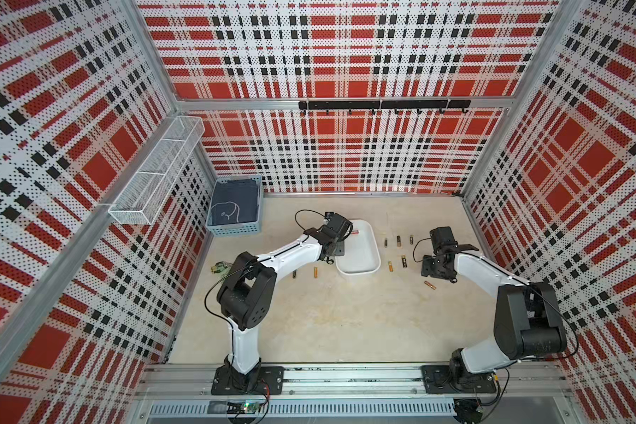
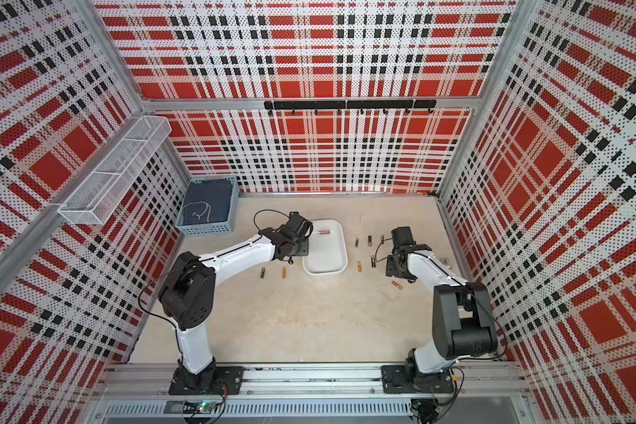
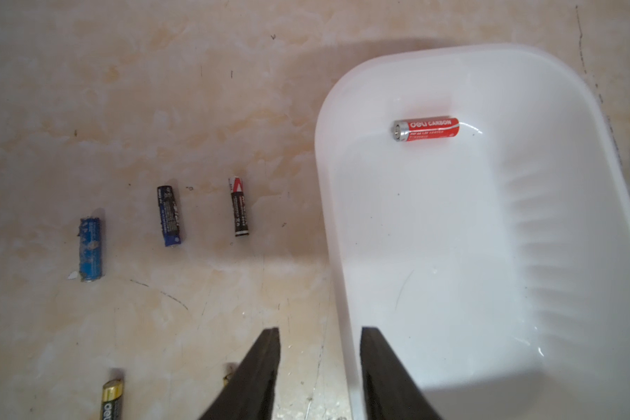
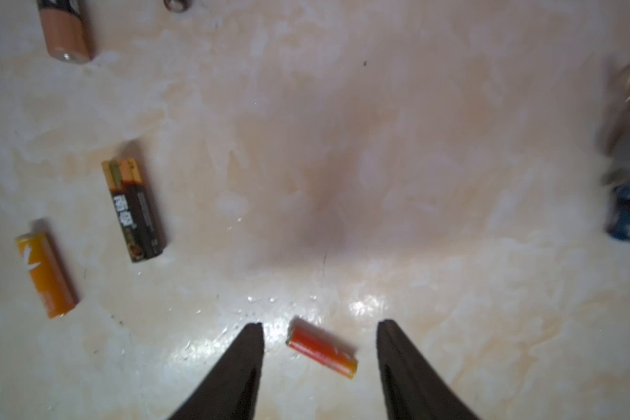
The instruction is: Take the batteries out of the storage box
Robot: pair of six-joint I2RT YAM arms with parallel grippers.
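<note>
The white storage box (image 1: 357,251) holds one red battery (image 3: 427,128) near its back end. My left gripper is open over the box's left wall, nothing between its fingers. Several batteries lie loose on both sides of the box, including a blue one (image 3: 90,248) in the left wrist view. My right gripper is open above the table right of the box, fingers blurred; an orange-red battery (image 4: 322,350) shows between and below them. A black battery (image 4: 133,210) and an orange one (image 4: 46,274) lie to its left.
A blue basket (image 1: 234,227) with dark cloth stands at the back left, a wire rack (image 1: 152,176) on the left wall above it. The front of the table (image 1: 346,318) is clear. A blurred bluish object (image 4: 628,210) lies at the right wrist view's edge.
</note>
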